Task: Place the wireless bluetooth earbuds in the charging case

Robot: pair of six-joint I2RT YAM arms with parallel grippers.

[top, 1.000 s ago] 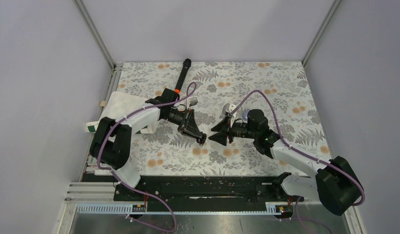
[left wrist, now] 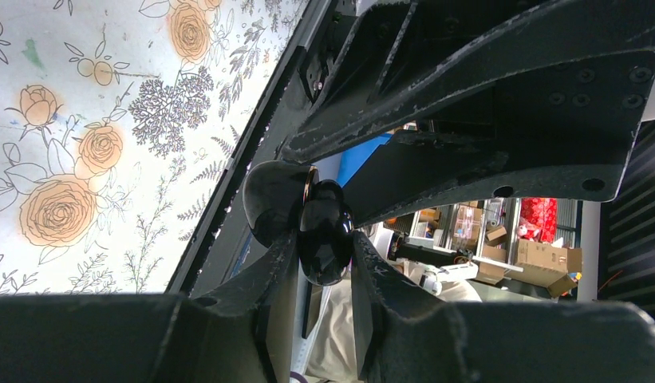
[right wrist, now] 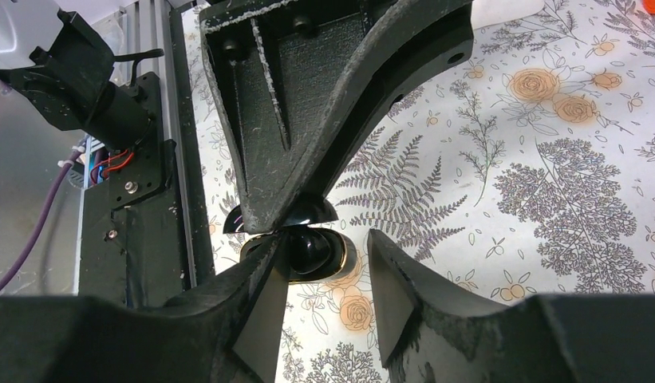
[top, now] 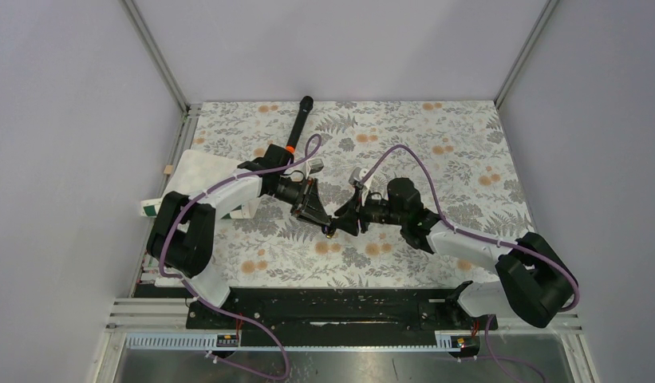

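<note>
The glossy black charging case [right wrist: 336, 263] is held low over the floral mat by my left gripper [top: 321, 219], which is shut on it. In the left wrist view the case [left wrist: 325, 239] shows a tilted-up lid [left wrist: 272, 199] and a gold rim. My right gripper [top: 353, 219] has come right up to the case from the right; in the right wrist view its fingertips [right wrist: 324, 249] are part open around the case's near side, with a dark rounded piece between or just beyond them. I cannot tell whether an earbud is seated.
A black microphone [top: 301, 118] lies at the back of the mat, and a white board [top: 196, 171] at the left, partly under the left arm. The mat's back right is clear. The table's front edge [top: 332, 294] is some way in front of both grippers.
My right gripper and arm have moved left toward the case, closing the gap to my left gripper. The left arm looks unmoved.
</note>
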